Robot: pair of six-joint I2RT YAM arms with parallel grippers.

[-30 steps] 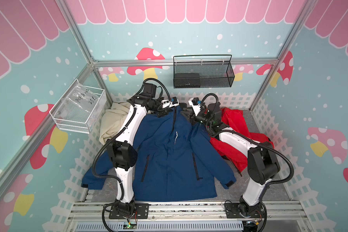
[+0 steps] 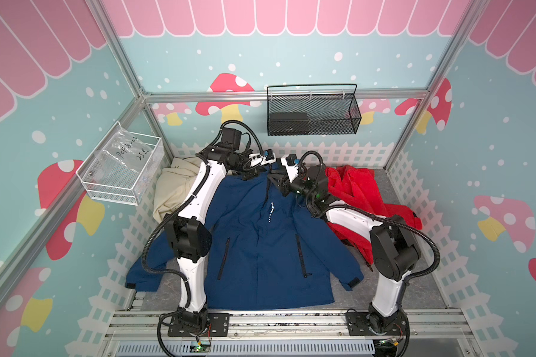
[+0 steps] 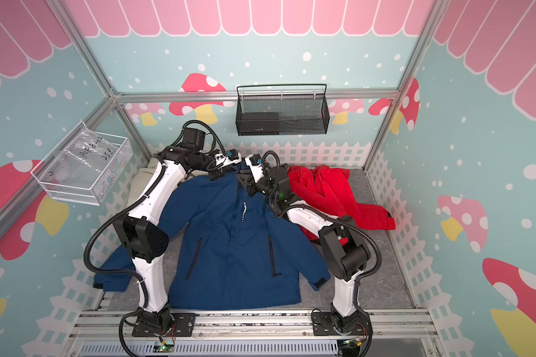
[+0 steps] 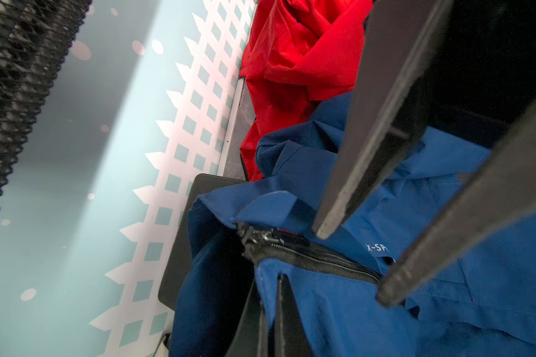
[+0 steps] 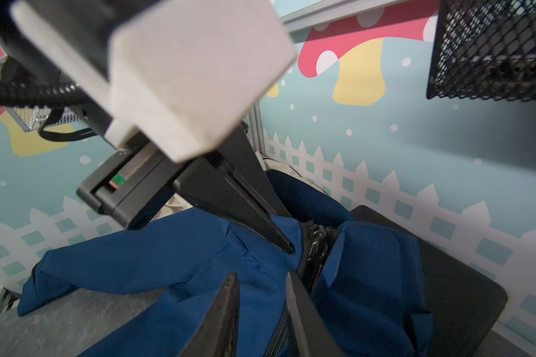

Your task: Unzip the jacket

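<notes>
A navy blue jacket (image 2: 262, 261) lies spread face up, its collar toward the back wall. Its black zipper (image 4: 315, 257) runs down from the collar; a small metallic piece (image 4: 272, 237), perhaps the slider, shows near its top. My left gripper is shut on the jacket's collar edge beside the zipper top, fabric showing between its fingers. My right gripper is open, its fingers apart over the upper front. In the left wrist view its two fingertips (image 4: 328, 225) stand on either side of the zipper line, and no cloth is seen pinched between them.
Red clothing (image 2: 363, 190) lies at the back right and a beige garment (image 2: 175, 184) at the back left. A black mesh basket (image 2: 315, 110) hangs on the back wall; a white wire basket (image 2: 116, 169) hangs at left. Both grippers stand close together.
My right gripper has moved left and slightly forward, from beside the collar to over the zipper, close to the left gripper. The left arm and the jacket look unmoved.
</notes>
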